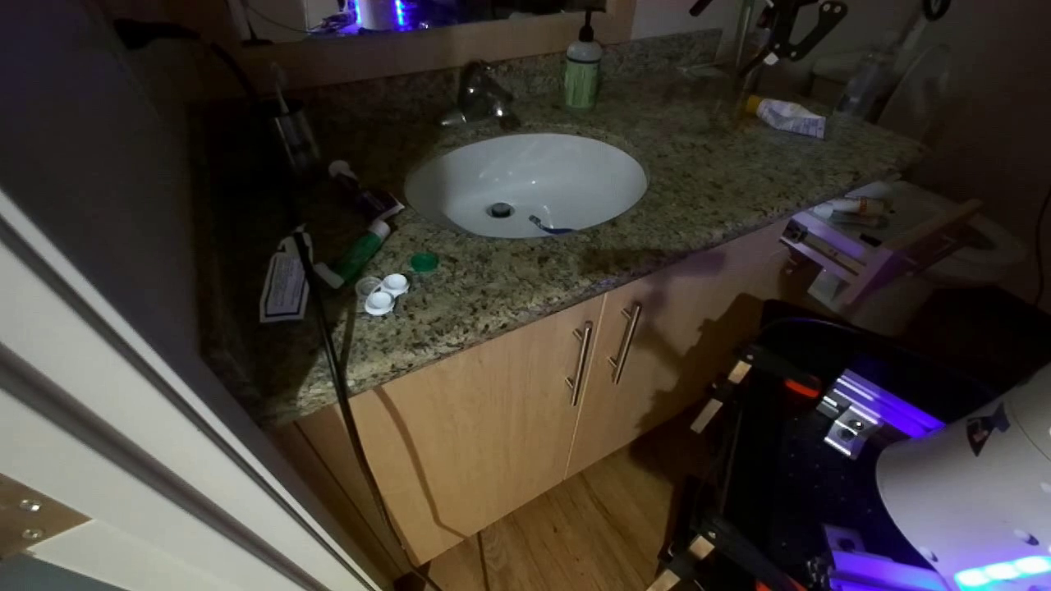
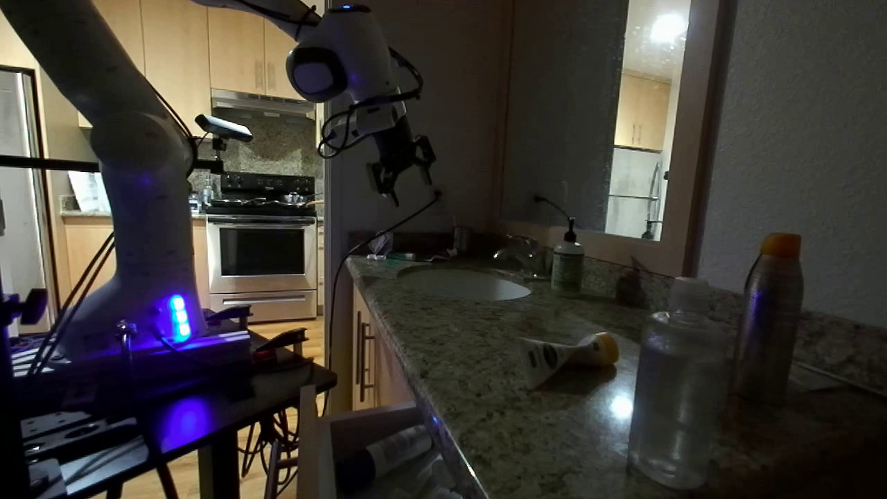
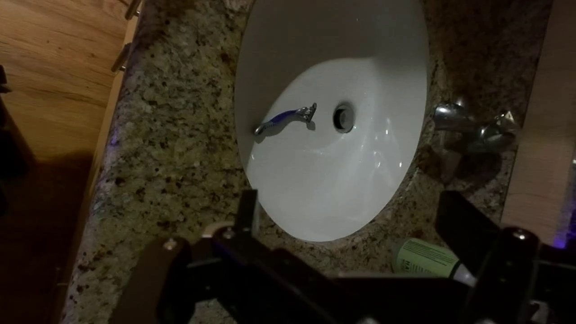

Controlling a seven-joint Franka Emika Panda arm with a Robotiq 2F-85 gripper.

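Observation:
My gripper stands open, with nothing between its fingers. In exterior view 2 the gripper (image 2: 413, 190) hangs in the air, well clear of the countertop (image 2: 466, 374). Only part of it shows at the top right of exterior view 1. Inside the white sink (image 3: 329, 189) lies a razor (image 3: 286, 116) with a blue handle, its head toward the drain (image 3: 343, 118). That razor (image 1: 548, 227) is partly hidden by the sink's front rim in exterior view 1. A green-labelled soap bottle (image 3: 426, 258) appears beside one finger in the wrist view.
A yellow-capped tube (image 2: 574, 356), a clear bottle (image 2: 680, 399) and an orange-capped can (image 2: 771, 316) occupy one end of the counter. Toward the other end lie a green tube (image 1: 361, 251) and a white lens case (image 1: 386, 292). A drawer (image 2: 366, 424) is open. The faucet (image 3: 470, 127) rises behind the sink.

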